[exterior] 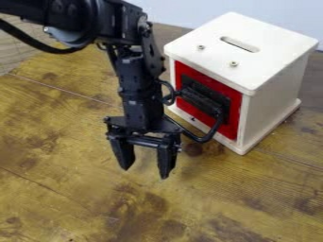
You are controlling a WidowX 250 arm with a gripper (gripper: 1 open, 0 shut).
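My black gripper [144, 156] hangs low over the wooden floor in the middle left of the camera view, its two fingers apart with nothing between them. Right of it stands a white box [271, 99] with a slot and screws on top and a red front panel [187, 67] that carries a black part. Black cabling or tubing runs beside the arm in front of that panel.
Bare wooden floor [76, 198] fills the left and lower parts of the view. A pale wall [290, 14] is at the back right, behind the box.
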